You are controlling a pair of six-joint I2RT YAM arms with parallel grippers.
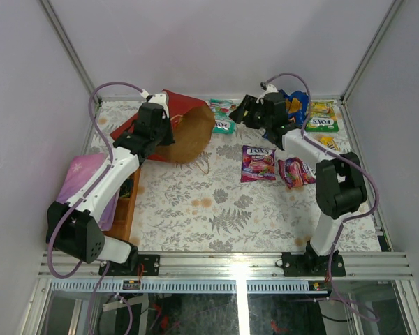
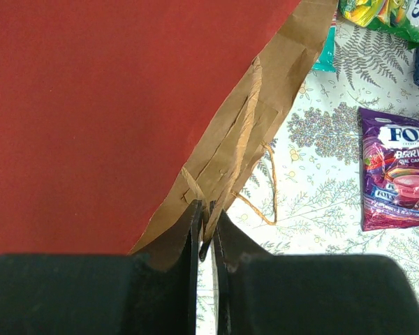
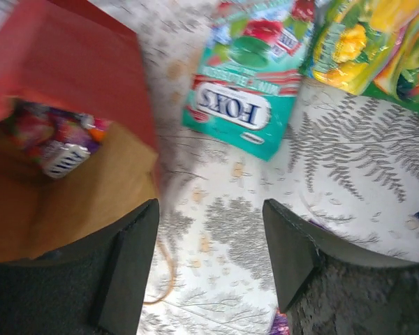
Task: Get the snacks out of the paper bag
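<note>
A red paper bag [image 1: 188,129] lies on its side at the back left, its brown inside facing right. My left gripper is shut at the bag's edge, with the twisted paper handle over its fingertips; whether it grips it is unclear. My right gripper stands open and empty right of the bag's mouth; snack packs [image 3: 63,139] show inside the bag. On the table lie a teal FOX'S pack [image 3: 244,98], a purple berries pack [image 1: 257,164], a red pack [image 1: 296,173] and several others at the back right.
A wooden box [image 1: 126,209] with a pink item stands at the left edge. The front middle of the table is clear. Walls surround the back and sides.
</note>
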